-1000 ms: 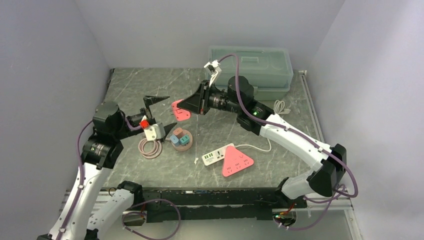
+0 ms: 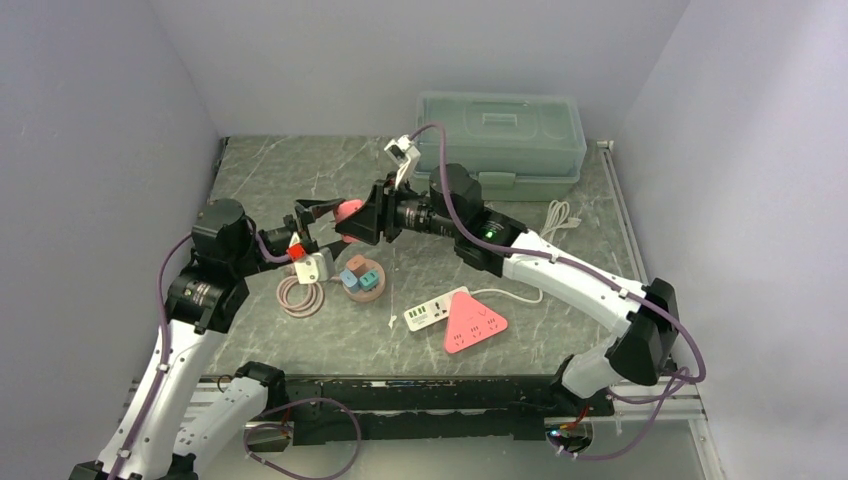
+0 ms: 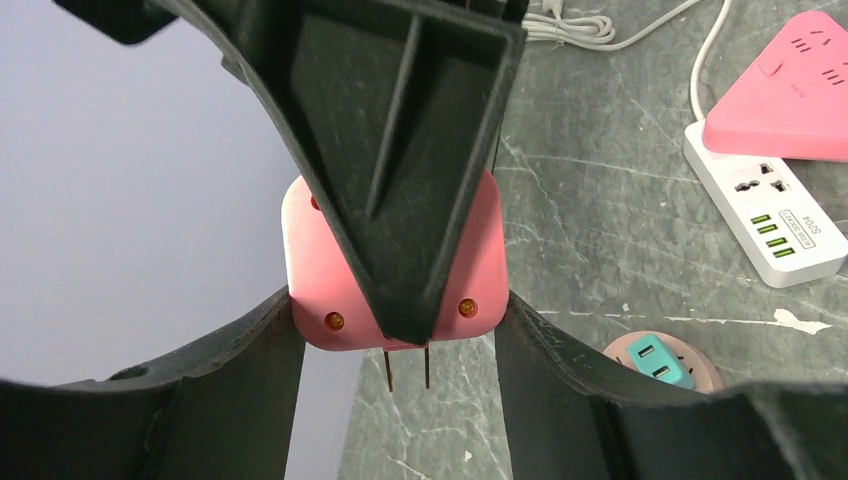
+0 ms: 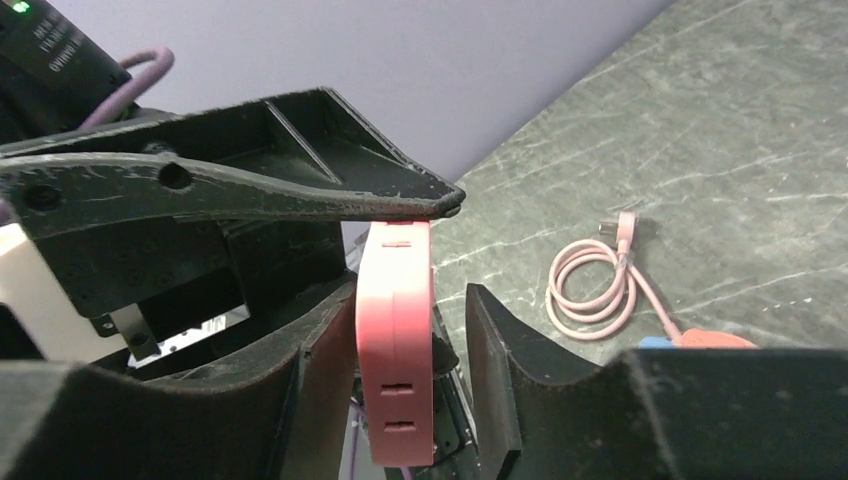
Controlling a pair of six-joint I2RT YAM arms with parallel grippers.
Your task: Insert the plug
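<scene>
A pink block-shaped plug (image 3: pixel 468 270) with two metal prongs is held in mid-air between my two arms. My left gripper is shut on it, a finger pressed against each side. In the right wrist view the plug (image 4: pixel 395 340) is seen edge-on between the fingers of my right gripper. Those fingers stand open, with a gap between the plug and the right-hand finger (image 4: pixel 490 370). One dark finger of the right gripper covers the plug's middle in the left wrist view. A pink triangular socket block (image 2: pixel 472 323) lies on the table.
A white power strip (image 2: pixel 428 311) touches the triangular block. Near the left arm sit a round base with coloured blocks (image 2: pixel 377 291) and a coiled pink cable (image 4: pixel 590 322). A lidded green box (image 2: pixel 500 135) stands at the back; the table's back left is clear.
The right gripper has carried the plug leftward between the left fingers, which have closed on it. The right fingers now reach further over the plug and have loosened.
</scene>
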